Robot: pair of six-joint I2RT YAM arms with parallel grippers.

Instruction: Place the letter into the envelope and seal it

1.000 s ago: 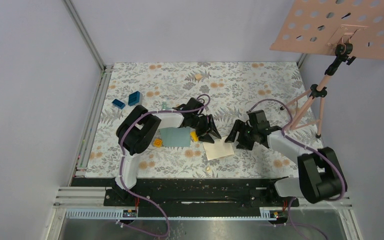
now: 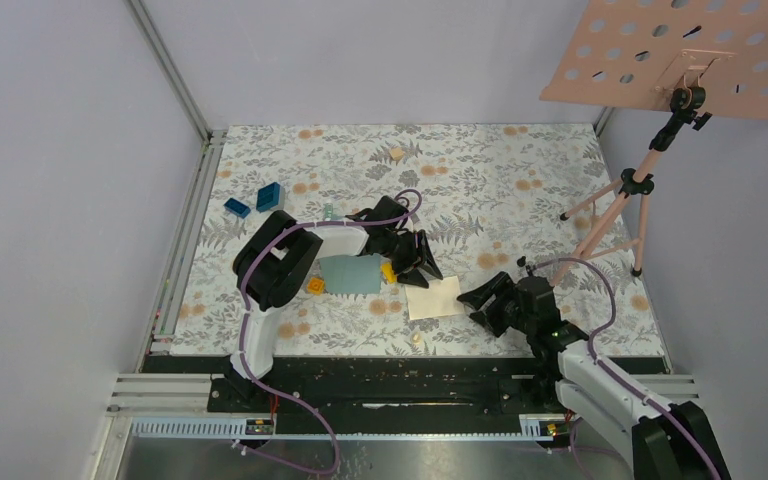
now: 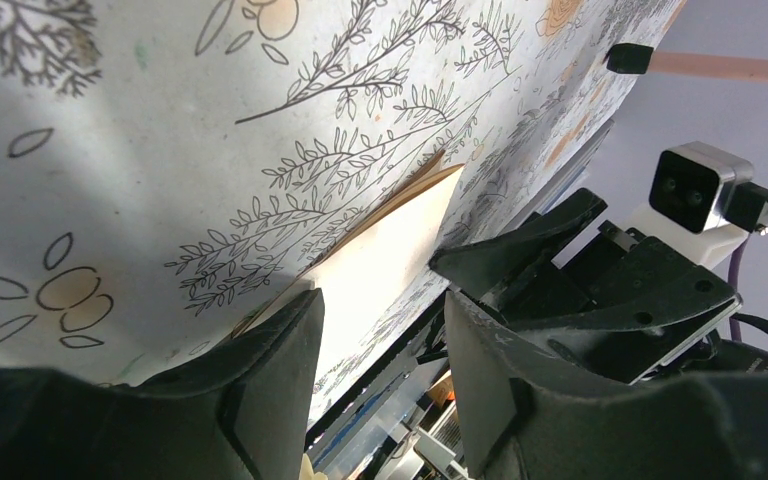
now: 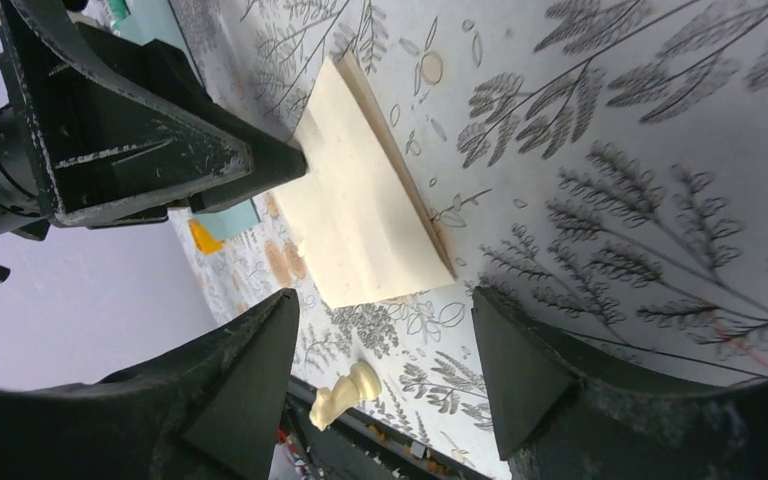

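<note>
The cream folded paper (image 2: pixel 432 302), which looks like the letter, lies flat on the patterned table; its layers part slightly along one long edge of the paper (image 3: pixel 385 250). My left gripper (image 2: pixel 432 280) is over its far left part, fingers apart; in the right wrist view one left fingertip (image 4: pixel 290 165) rests on or just above the paper (image 4: pixel 360 215). At the paper's right edge stands my right gripper (image 2: pixel 471 308), open, nothing between its fingers. A teal flat piece (image 2: pixel 352 278), perhaps the envelope, lies partly under the left arm.
Yellow pieces (image 2: pixel 315 286) sit beside the teal sheet. A small cream knobbed object (image 4: pixel 345 395) stands near the front edge. Blue boxes (image 2: pixel 270 196) are at the back left, a tripod (image 2: pixel 600 225) at the right. At the back middle of the table is a small cream piece.
My right gripper has moved toward the front edge along the paper's right side. The paper has turned slightly and now lies straighter. My left arm has stayed in place.
</note>
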